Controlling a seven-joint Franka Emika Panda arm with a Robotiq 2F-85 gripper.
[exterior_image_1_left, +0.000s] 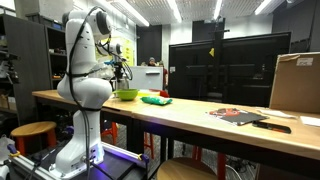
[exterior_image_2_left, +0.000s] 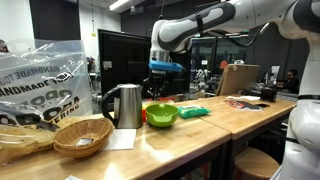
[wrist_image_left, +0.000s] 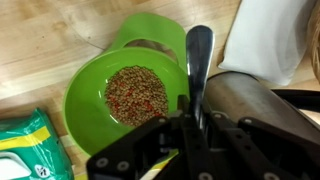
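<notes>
In the wrist view my gripper is shut on a metal spoon (wrist_image_left: 200, 58), whose shiny end points toward the top of the picture. A green bowl (wrist_image_left: 85, 105) with reddish-brown grains (wrist_image_left: 137, 95) inside lies beneath and to the left of the spoon. In the second exterior view, the arm holds the gripper above the green bowl (exterior_image_2_left: 161, 114), apart from it. Whether the spoon carries any grains cannot be told.
A metal kettle (exterior_image_2_left: 128, 108) stands right beside the bowl. Further along lie a wicker basket (exterior_image_2_left: 83, 135) and a white sheet (exterior_image_2_left: 121, 139). On the other side rests a green bag (exterior_image_2_left: 194, 114). Much of the long table (exterior_image_1_left: 185, 112) is clear.
</notes>
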